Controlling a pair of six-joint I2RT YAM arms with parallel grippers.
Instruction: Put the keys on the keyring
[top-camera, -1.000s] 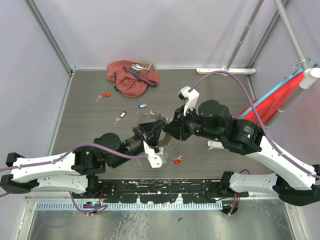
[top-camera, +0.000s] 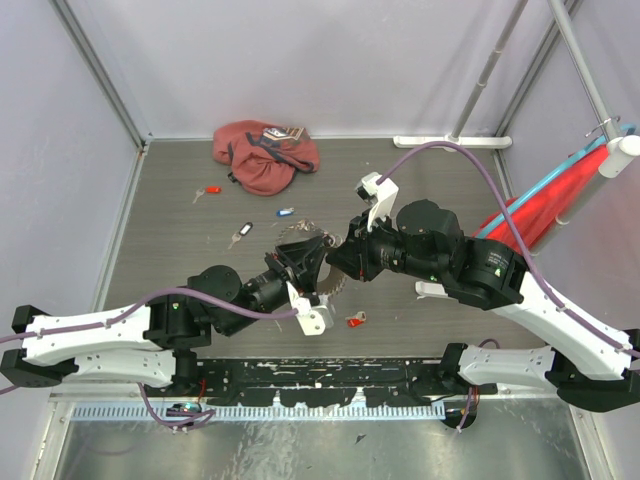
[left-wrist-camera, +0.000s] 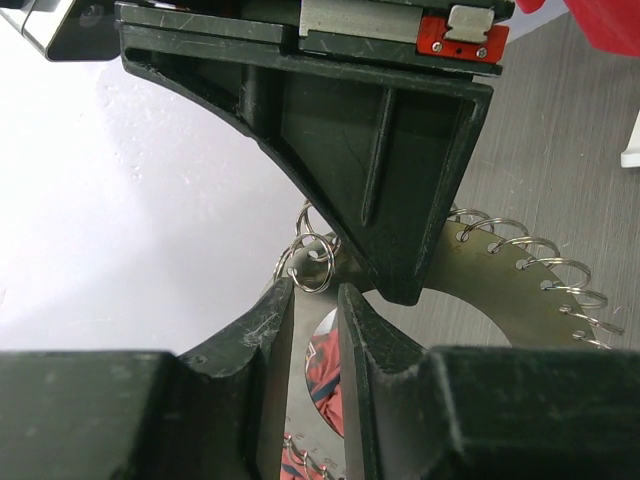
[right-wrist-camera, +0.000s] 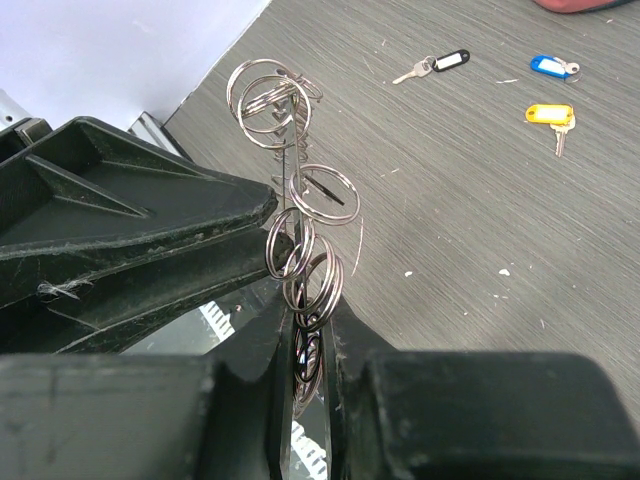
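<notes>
The keyring, a flat metal ring (left-wrist-camera: 470, 265) with many small wire rings on its rim, hangs upright above the table. My right gripper is shut on its edge. Beside it my left gripper is slightly open, its fingertips close to a small wire ring (left-wrist-camera: 313, 262) at the rim; I see nothing clamped between them. From the right wrist view, the left fingers (right-wrist-camera: 150, 205) reach in from the left to the wire rings. Keys with a black tag (right-wrist-camera: 451, 60), a blue tag (right-wrist-camera: 549, 66) and a yellow tag (right-wrist-camera: 549, 114) lie on the table.
A red cloth bag (top-camera: 262, 160) is at the back of the table. Tagged keys with red tags lie at the left (top-camera: 212, 190) and near the front (top-camera: 357, 320). A white stand foot (top-camera: 450, 142) is at the back right. Much of the back right is bare.
</notes>
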